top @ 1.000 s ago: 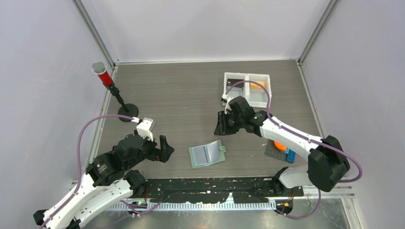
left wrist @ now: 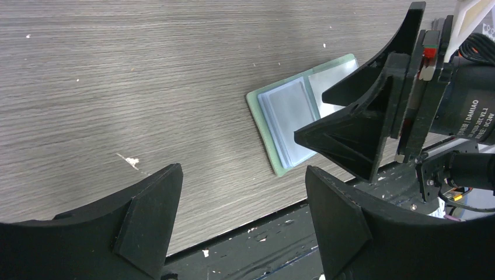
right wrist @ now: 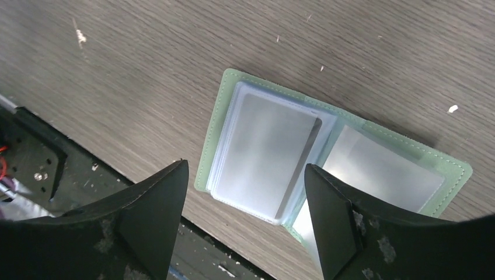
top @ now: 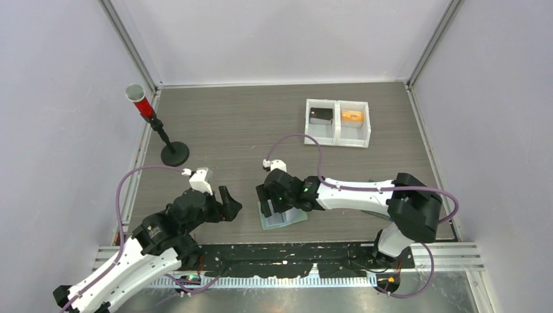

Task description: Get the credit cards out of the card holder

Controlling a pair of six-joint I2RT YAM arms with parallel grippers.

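Note:
A pale green card holder (top: 287, 220) lies spread open near the table's front edge, with clear sleeves on both halves. In the right wrist view, the left-hand sleeve (right wrist: 265, 149) and the white right-hand sleeve (right wrist: 379, 169) show plainly; whether cards sit inside is hard to tell. My right gripper (top: 269, 204) hangs over the holder's left half, open, with its fingers apart and nothing between them. To the left of the holder, my left gripper (top: 231, 205) stands above bare table, fingers parted and empty; the holder (left wrist: 277, 131) lies beyond it in the left wrist view.
A white two-compartment tray (top: 338, 134) holding a black and an orange item stands at the back right. On the left is a black stand (top: 175, 154) carrying a red cup (top: 142, 106). The table's middle and back left are clear.
The right arm has swung left and toward the front, from behind the holder to above its left half, and its fingers have spread. The left gripper has shifted slightly. The holder has not moved.

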